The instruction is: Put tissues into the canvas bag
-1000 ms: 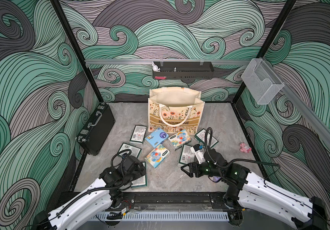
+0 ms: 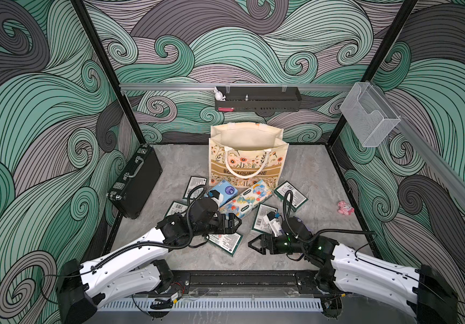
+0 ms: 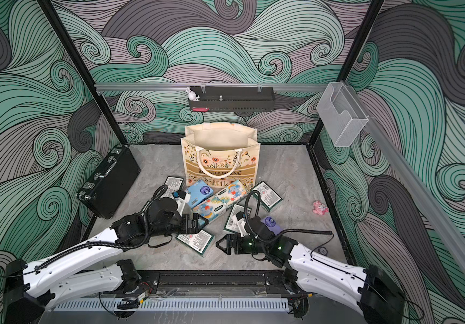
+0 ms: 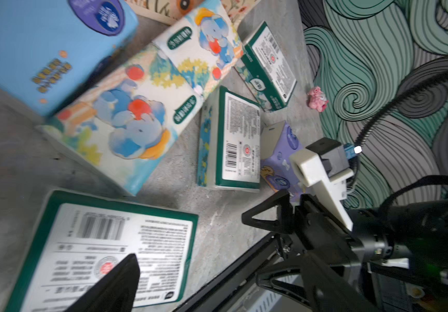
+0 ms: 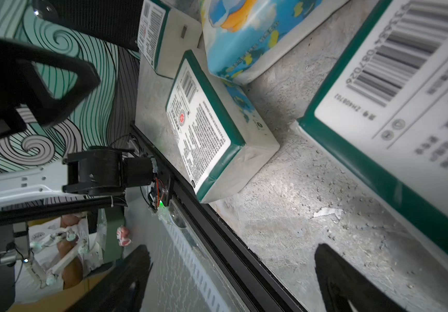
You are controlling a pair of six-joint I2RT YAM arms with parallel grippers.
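The canvas bag point(image 2: 248, 162) stands upright at the back middle, its mouth open. In front lie patterned tissue packs point(image 4: 130, 114), a blue pack point(image 4: 47, 57) and several green-edged packs point(image 4: 109, 249) with barcodes up; a purple pack point(image 4: 278, 156) lies at right. My left gripper point(image 2: 230, 224) is open above the packs at front middle, nothing between its fingers. My right gripper point(image 2: 258, 244), lower and nearer the front edge, stands open and empty beside a green-edged pack.
A black case point(image 2: 135, 181) stands at the left edge. A small pink toy point(image 2: 345, 207) is at the right. A black shelf point(image 2: 257, 105) and mesh holder point(image 2: 369, 121) hang above. Floor either side of the bag is clear.
My left gripper has moved right and up toward the middle. The right one shifted slightly left and forward. The two patterned packs now lie end to end, and the front green-edged pack has turned.
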